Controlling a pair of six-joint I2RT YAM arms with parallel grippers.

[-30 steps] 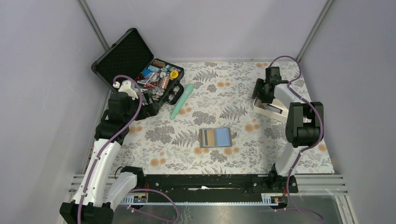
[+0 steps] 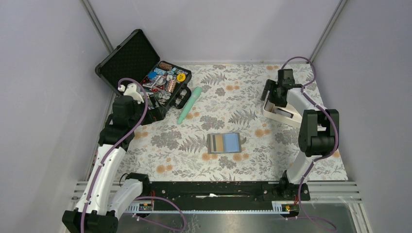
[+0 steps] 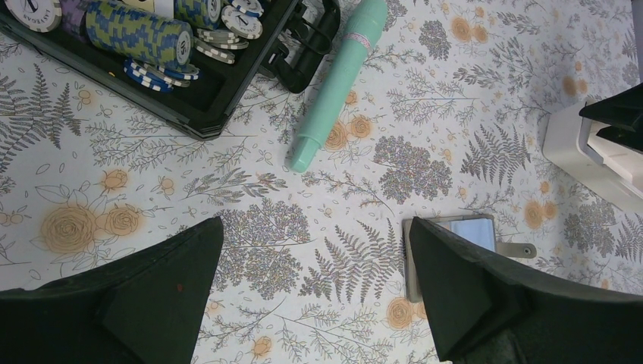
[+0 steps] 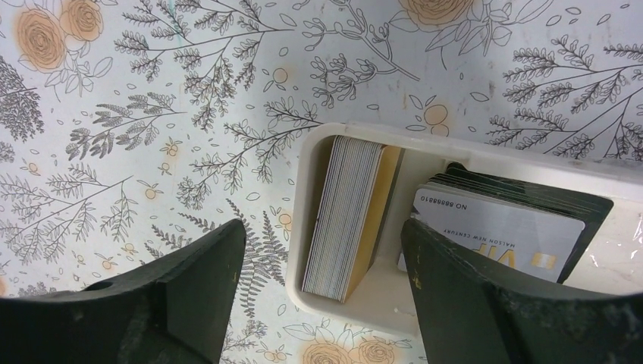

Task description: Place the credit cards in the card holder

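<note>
A white open box point(image 4: 303, 250) stands at the table's right side. A tight row of cards point(image 4: 343, 220) is on edge at one end of it, with a yellow one on the outside. Silver and dark cards point(image 4: 500, 227) lie fanned beside that row. Over the card row hovers my right gripper, open; one finger point(image 4: 205, 265) appears beyond the box's end, the other over its inside. Nothing is held. A flat grey-edged holder point(image 2: 224, 143) with tan and blue sections rests mid-table. My left gripper hangs open and empty above the table's left part.
An open black case point(image 2: 163, 82) of chips and small items occupies the back left. Beside it lies a green tube-shaped object point(image 2: 189, 105). Patterned tablecloth is bare around the holder and towards the back middle.
The right gripper's fingers look wider apart than about a second ago, with the arm in nearly the same place. The left arm, box and holder have not moved.
</note>
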